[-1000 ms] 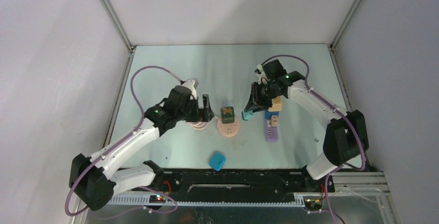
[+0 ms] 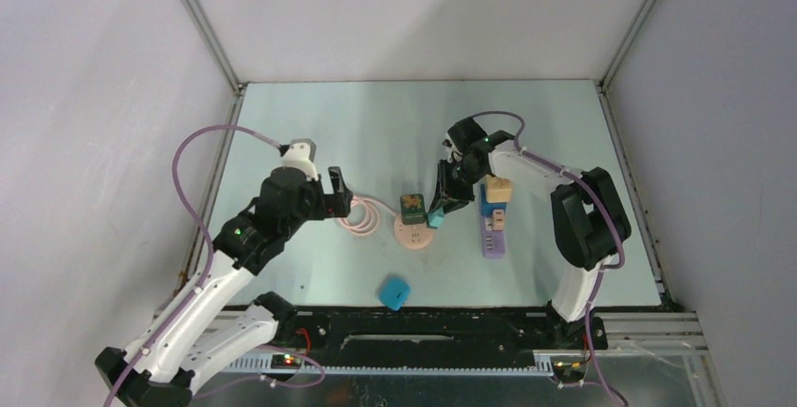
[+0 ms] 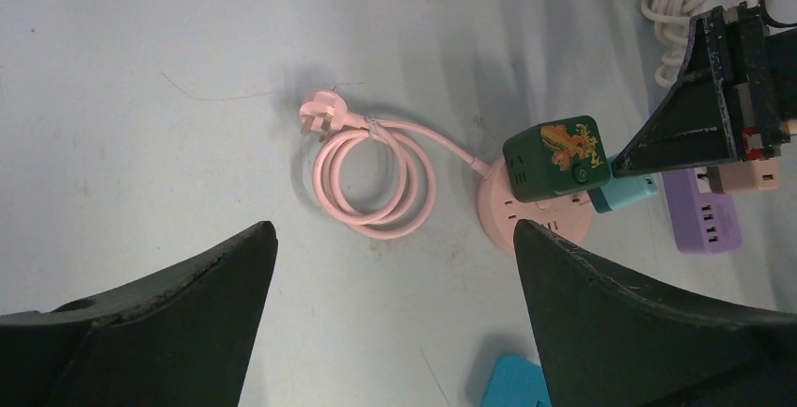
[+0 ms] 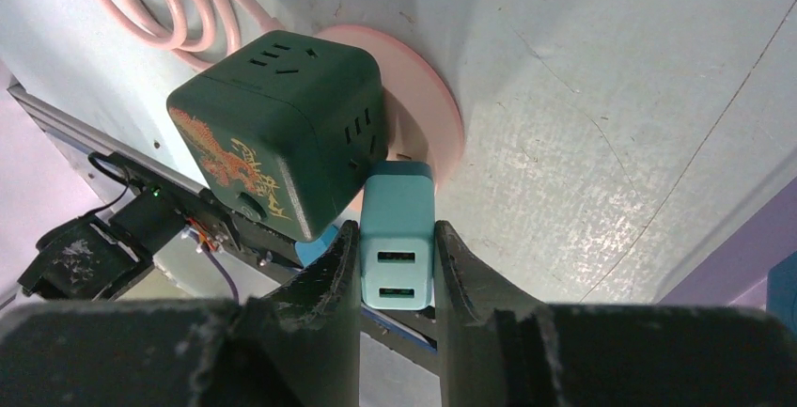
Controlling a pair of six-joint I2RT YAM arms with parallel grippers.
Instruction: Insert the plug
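A pink round socket base (image 2: 414, 236) with coiled cable sits mid-table, carrying a green cube adapter (image 4: 254, 134). My right gripper is shut on a teal plug adapter (image 4: 397, 228), held low at the base's right edge, close against the green cube; whether it is seated cannot be seen. My left gripper (image 2: 336, 191) hangs open and empty left of the base; in the left wrist view its two fingers frame bare table.
A purple power strip (image 2: 492, 245) with blocks plugged in lies to the right. A blue block (image 2: 394, 292) lies near the front edge. The back of the table is clear.
My right gripper has carried the teal adapter left and onto the base's edge beside the green cube. My left arm has drawn back to the left.
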